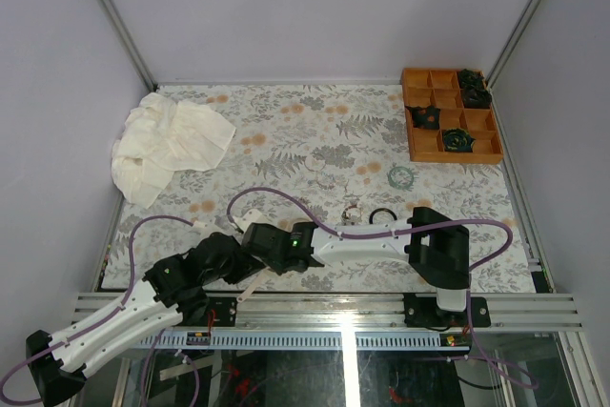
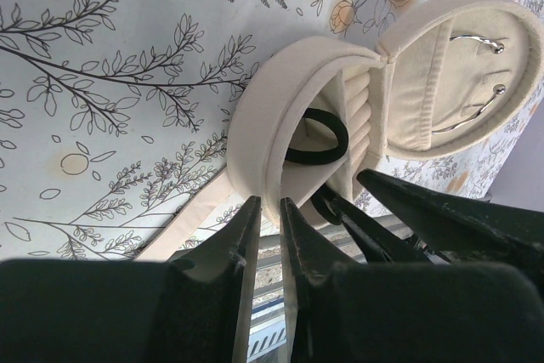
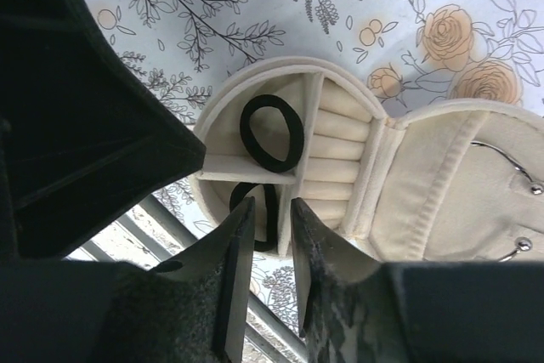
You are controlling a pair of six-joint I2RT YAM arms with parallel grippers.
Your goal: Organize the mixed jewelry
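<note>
A cream round jewelry box (image 3: 255,71) stands unfolded, its lid (image 2: 463,138) holding two silver pieces. One black ring (image 3: 289,138) lies in the upper compartment. Another black ring (image 3: 270,218) is in the lower one, partly hidden by my right gripper. That gripper's fingers are apart, one to each side of the ring's near band and the divider. My left gripper is slightly open at the box's outer wall, a narrow gap between its tips; whether they touch the wall I cannot tell. From above, the arms hide most of the box.
A wooden compartment tray (image 1: 426,154) with dark pieces stands back right. On the cloth lie a green bracelet (image 1: 401,176), a black ring (image 1: 383,210) and small metal jewelry (image 1: 353,213). A white cloth (image 1: 172,145) is bunched at left. The table's middle is largely clear.
</note>
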